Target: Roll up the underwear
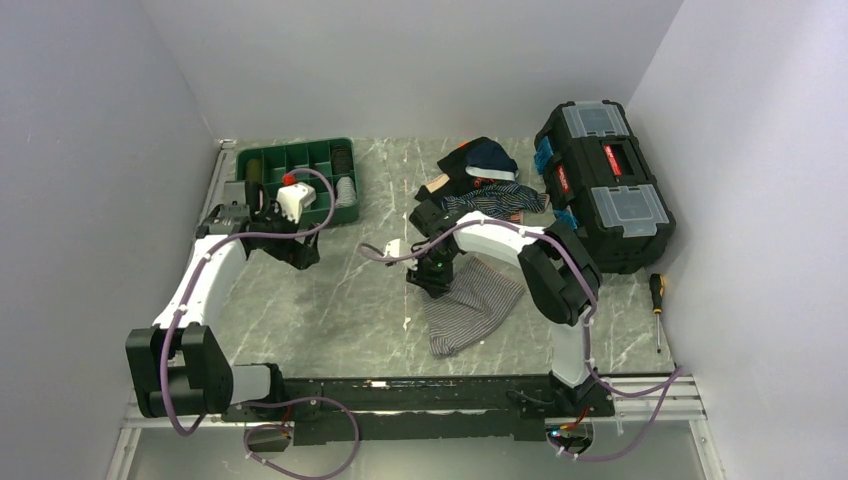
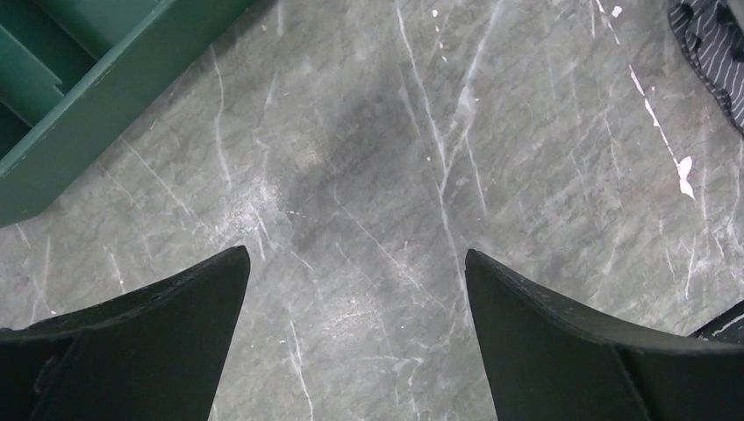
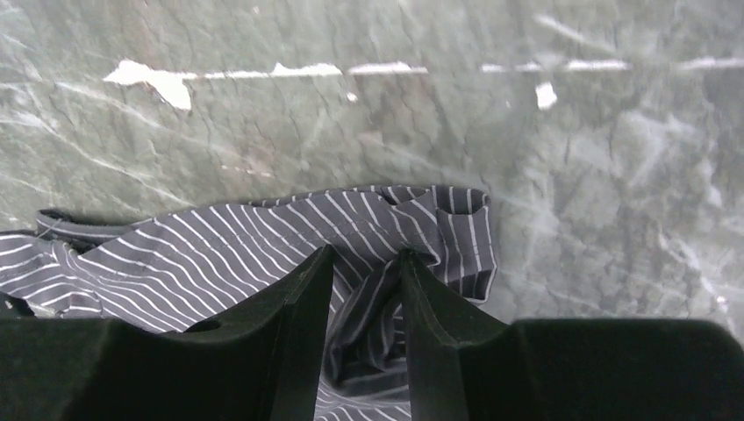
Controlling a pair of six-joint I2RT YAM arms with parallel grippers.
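Note:
The grey striped underwear [image 1: 470,305] lies spread on the marble table, right of the middle. My right gripper is down on its edge, fingers part open; in the right wrist view a bunched fold of the cloth rises between and under the fingertips, and I cannot tell whether it is gripped. My left gripper is open over bare table at the left, with nothing between its fingers. A corner of striped cloth [image 2: 715,53] shows at the top right of the left wrist view.
A green divided box [image 1: 292,157] with rolled items stands back left. A pile of dark garments [image 1: 470,160] lies at the back, black toolboxes [image 1: 610,225] back right, and a screwdriver [image 1: 657,292] at the right. The left-centre table is clear.

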